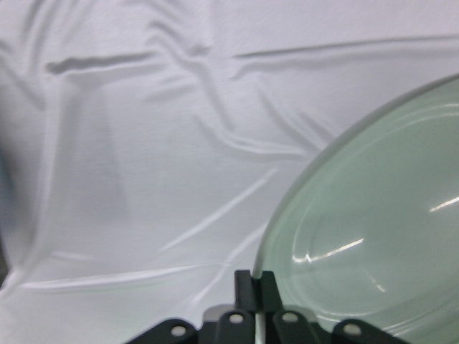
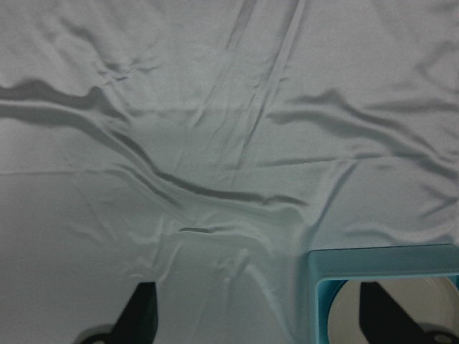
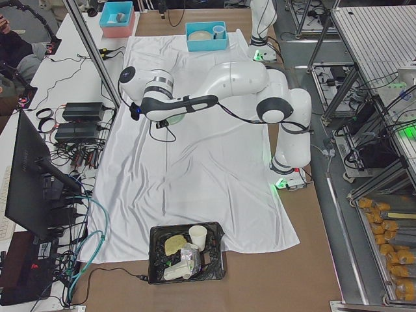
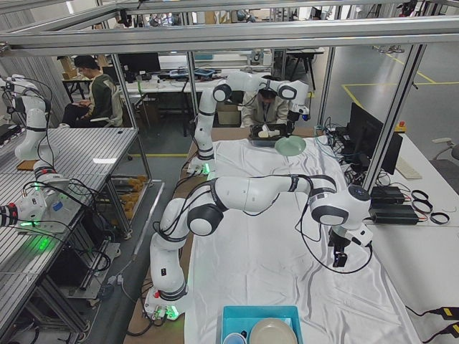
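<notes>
A pale green plate [image 4: 290,145] hangs above the white cloth; my left gripper is shut on its rim, the plate filling the lower right of the left wrist view. In the camera left view the plate is mostly behind my arm. My right gripper [image 4: 338,251] stands open over the cloth with nothing between its fingers. A blue bin [image 2: 314,294] holding a beige plate [image 4: 271,332] and a mug [image 4: 234,340] sits at the cloth's far end in the camera left view.
A black tray [image 3: 153,253] with a white cup [image 3: 197,236], a yellow item and packets stands at the near end of the cloth. The middle of the cloth [image 3: 188,169] is clear. Monitor, boxes and cables line the side desk.
</notes>
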